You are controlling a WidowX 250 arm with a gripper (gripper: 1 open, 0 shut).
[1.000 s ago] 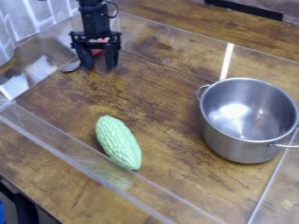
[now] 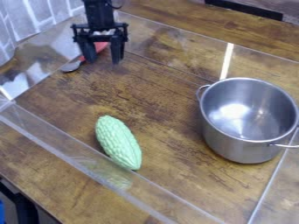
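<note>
My black gripper (image 2: 100,39) hangs at the top left, low over a red object (image 2: 90,52) with a small silvery part (image 2: 72,66) at its lower left; the gripper partly hides it, and whether its fingers hold anything is unclear. A pale green bitter melon (image 2: 119,142) lies at the lower middle. A steel pot (image 2: 239,122) with side handles stands on the right.
The wooden table (image 2: 163,87) is clear in the middle. Clear plastic edges (image 2: 70,157) run along the left, bottom and right sides.
My gripper has shifted slightly to the right, and more of the red object shows to its left. The melon and pot are unmoved.
</note>
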